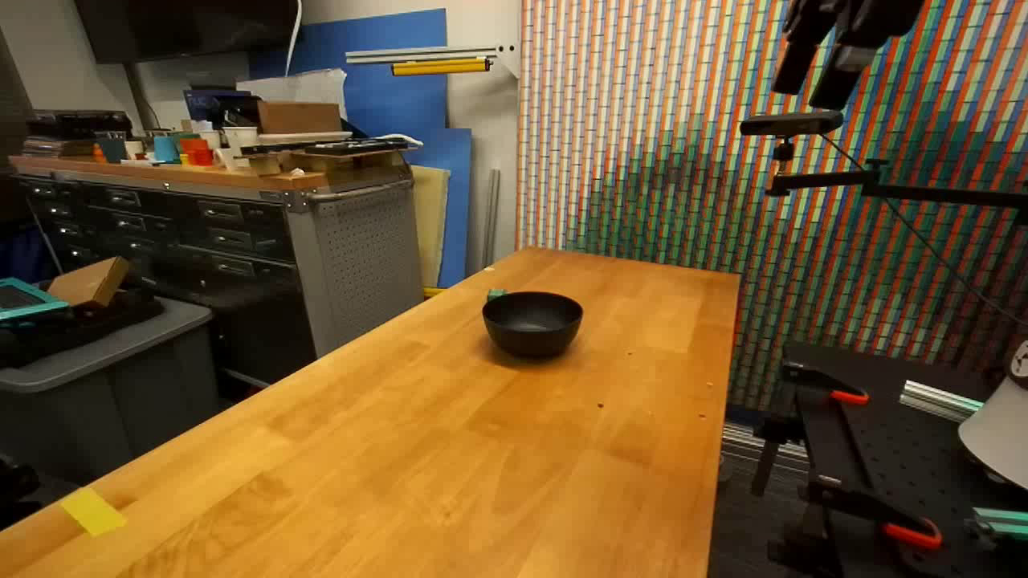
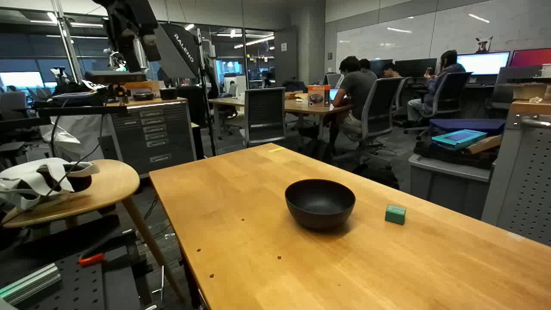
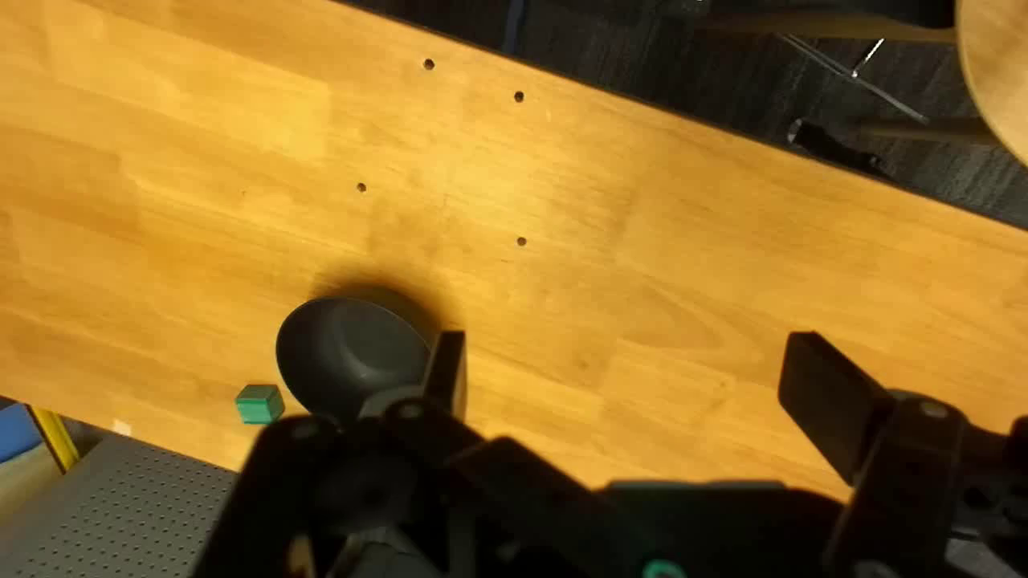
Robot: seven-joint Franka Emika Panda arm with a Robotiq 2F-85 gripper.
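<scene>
A black bowl [image 1: 532, 324] stands upright on the wooden table; its inside looks empty in exterior view 2, where the bowl [image 2: 320, 204] is seen from the other side. Close beside it lies a small green block [image 2: 395, 214], mostly hidden behind the bowl in exterior view 1. My gripper is open, its fingers wide apart with only bare table far below between them. In the wrist view the bowl [image 3: 352, 356] and the green block [image 3: 259, 404] are left of the gap, and the left finger covers part of the bowl. High above the table, the gripper [image 1: 814, 82] appears at the top right in exterior view 1.
The table [image 1: 405, 462] is otherwise clear, apart from small holes and a yellow tape strip [image 1: 93, 511] at one edge. A camera on a bracket arm [image 1: 792, 124] sits beside the table, below the gripper in that view. A stool [image 2: 116, 181] stands off one side.
</scene>
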